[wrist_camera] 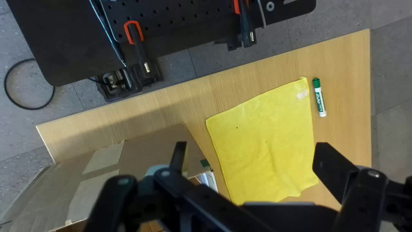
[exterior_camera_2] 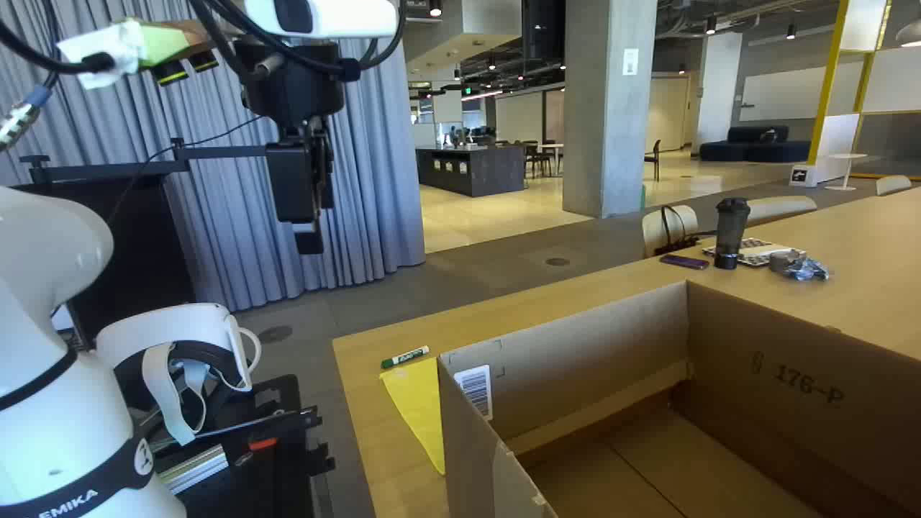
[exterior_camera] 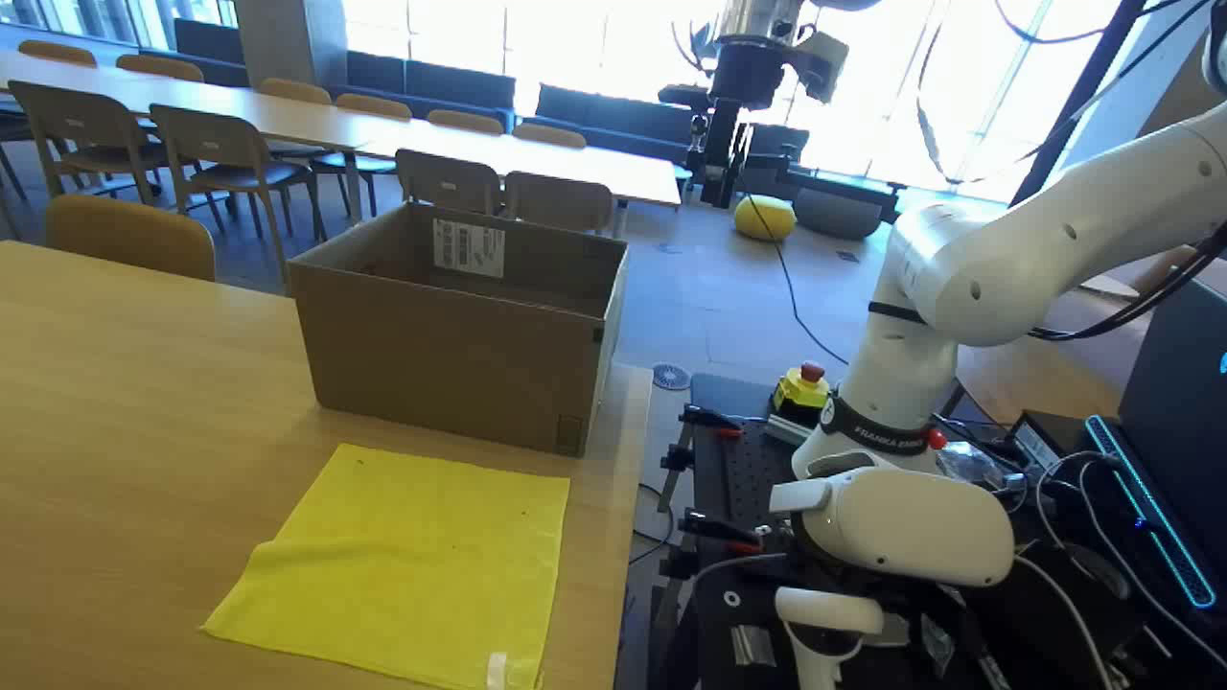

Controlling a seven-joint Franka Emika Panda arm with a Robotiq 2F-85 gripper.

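Note:
My gripper is open and empty; in the wrist view its two black fingers stand wide apart, high above the table. In exterior view 1 the gripper [exterior_camera: 720,190] hangs at the top, beyond the table's right edge. A yellow cloth [wrist_camera: 266,143] lies mostly flat on the wooden table, with one corner folded and a whitish patch at another. Beside it rests a green and white marker [wrist_camera: 319,97], clear of the cloth. An open cardboard box [exterior_camera: 449,356] stands on the table at the cloth's other side; the part of its floor visible in exterior view 2 is bare.
Clamps [wrist_camera: 141,50] and a black mounting plate [wrist_camera: 181,15] border the table's edge. A white headset [exterior_camera: 909,523] sits near the arm's base. Farther along the table are a dark bottle [exterior_camera_2: 731,232] and a phone [exterior_camera_2: 683,262]. Bare wood [exterior_camera: 138,460] lies left of the cloth.

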